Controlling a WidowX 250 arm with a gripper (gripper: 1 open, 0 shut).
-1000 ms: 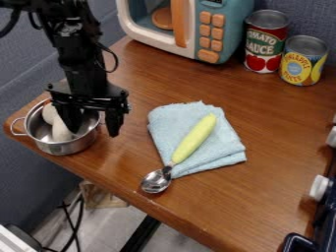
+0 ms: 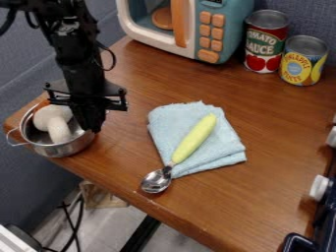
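Observation:
My black gripper (image 2: 82,113) reaches down over the right part of a steel pot (image 2: 66,148) at the table's left edge. A pale, rounded object (image 2: 53,120) sits in the pot beside the fingers; whether the fingers are open or shut on anything is hard to tell. A light blue cloth (image 2: 223,148) lies at the middle, with a metal spoon with a pale yellow handle lying partly on it.
A toy microwave (image 2: 213,20) stands at the back, beside a tomato sauce can (image 2: 264,49) and a yellow can (image 2: 302,64). Dark items with white knobs line the right edge. The wooden table (image 2: 157,79) is clear behind the cloth.
The gripper has moved slightly left, and the pot and its pale contents have shifted a little.

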